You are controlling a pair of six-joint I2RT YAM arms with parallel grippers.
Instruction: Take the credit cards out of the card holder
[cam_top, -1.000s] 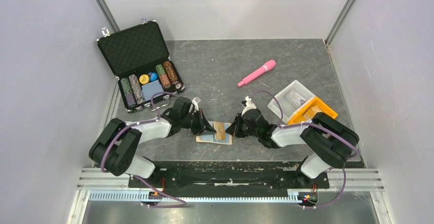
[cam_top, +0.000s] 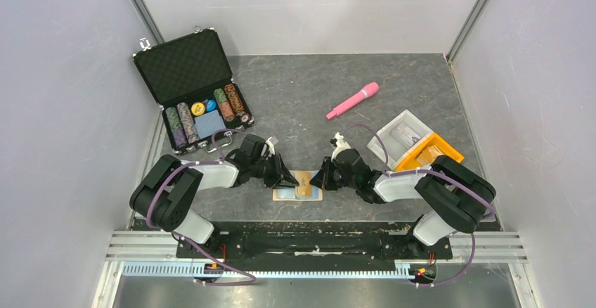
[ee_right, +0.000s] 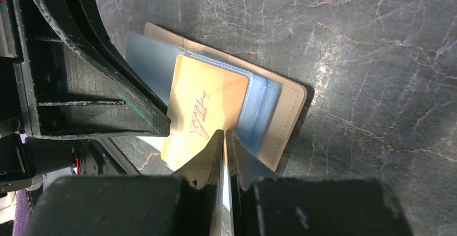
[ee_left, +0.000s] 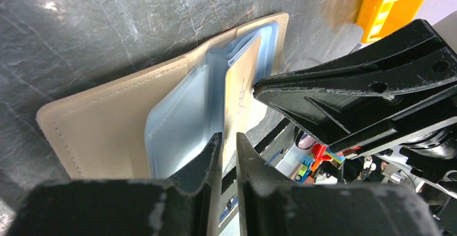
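Note:
The open card holder [cam_top: 277, 194], tan with blue plastic sleeves, lies at the front middle between the two grippers. A gold VIP card [ee_right: 207, 96] is on its sleeves. My left gripper has its fingertips at the card's edge with a narrow gap between them; whether they grip it is unclear. My right gripper is shut at the other edge of the card and sleeves, its fingertips pressed close against them.
An open poker-chip case [cam_top: 162, 69] stands at the back left, a pink microphone [cam_top: 351, 103] at the back, white and yellow boxes [cam_top: 443, 143] at the right. The middle behind the holder is clear.
The card holder has shifted slightly to the right, both grippers have shifted slightly toward the front, and the left arm has moved a little rightward.

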